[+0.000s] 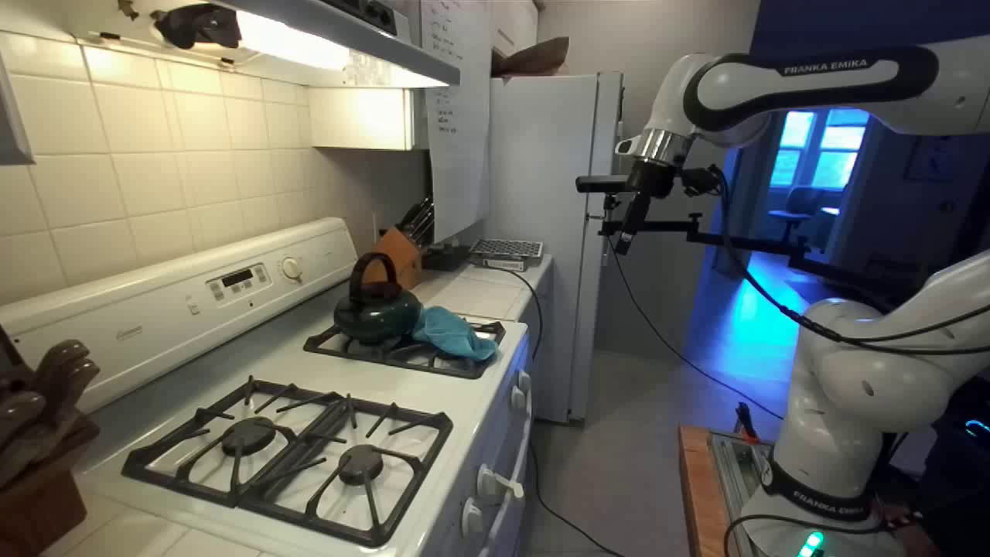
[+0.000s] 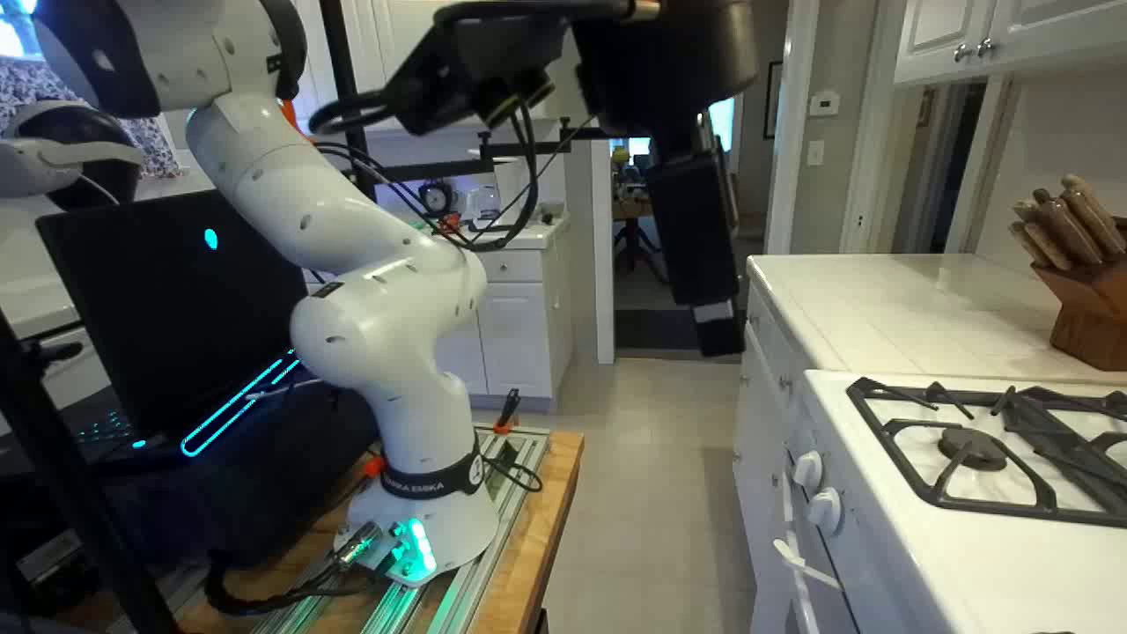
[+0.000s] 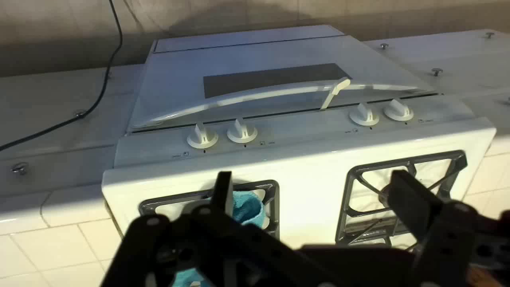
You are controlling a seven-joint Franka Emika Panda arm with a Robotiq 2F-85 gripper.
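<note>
My gripper is open, its two dark fingers wide apart and nothing between them. In exterior view 1 it hangs in the air right of the stove, well away from its front edge. On the far burner grate stands a dark green kettle [image 1: 377, 312] with an upright looped handle. A crumpled blue cloth [image 1: 455, 333] lies against the kettle's right side, over the grate. The wrist view shows the cloth [image 3: 248, 207] partly hidden behind one finger; the kettle is not visible there.
The near burner grate [image 1: 294, 456] is bare. Knobs [image 3: 202, 136] and an oven handle [image 3: 267, 92] project from the stove's front. Knife blocks [image 1: 401, 252] [image 2: 1099, 306] stand on the counters at both ends. A range hood [image 1: 362, 46] overhangs the stove. Open floor separates the robot from the stove.
</note>
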